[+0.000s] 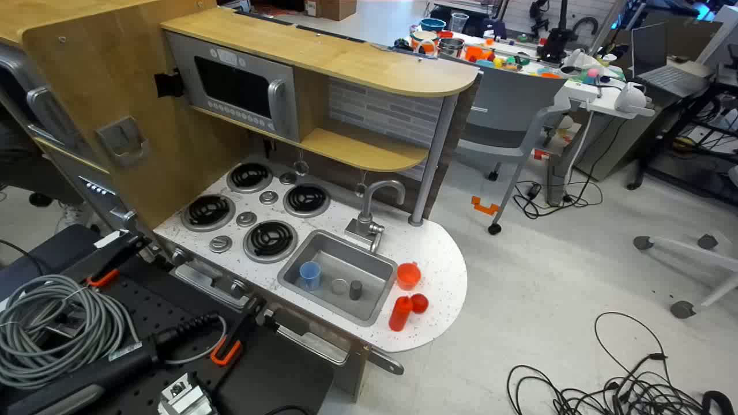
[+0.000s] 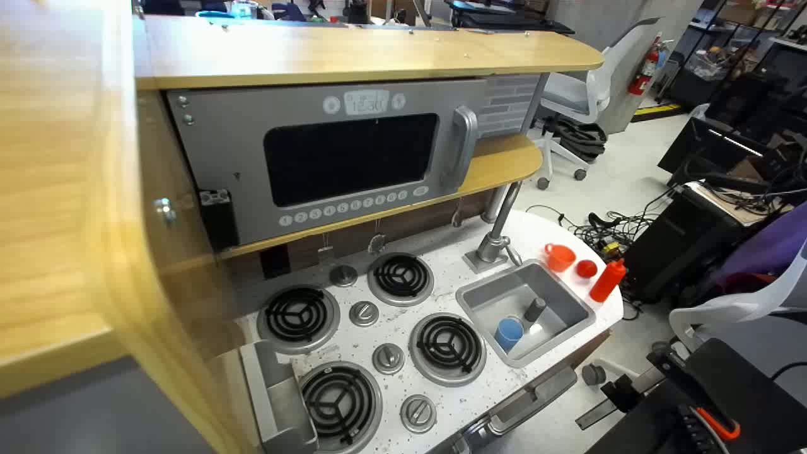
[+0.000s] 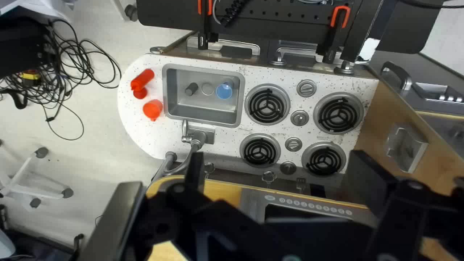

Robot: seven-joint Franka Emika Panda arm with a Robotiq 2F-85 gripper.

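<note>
My gripper is open in the wrist view, fingers wide apart and nothing between them, high above the toy kitchen. Neither exterior view shows it. A blue cup [image 1: 309, 275] stands in the grey sink [image 1: 289, 282], with a small dark grey cylinder [image 1: 356, 290] farther along the basin. On the white counter beside the sink are an orange-red cup [image 2: 560, 258], a small red ball [image 2: 586, 268] and a red bottle [image 2: 607, 280]. In the wrist view, the bottle [image 3: 142, 79] partly covers the ball [image 3: 140, 93].
A faucet [image 1: 377, 207] rises behind the sink. Several black-coiled burners [image 3: 267, 104] and grey knobs fill the stove side. The microwave [image 2: 352, 155] and wooden shelf [image 2: 499, 162] overhang the counter's back. A tall wooden side panel [image 1: 124, 90] bounds the stove end.
</note>
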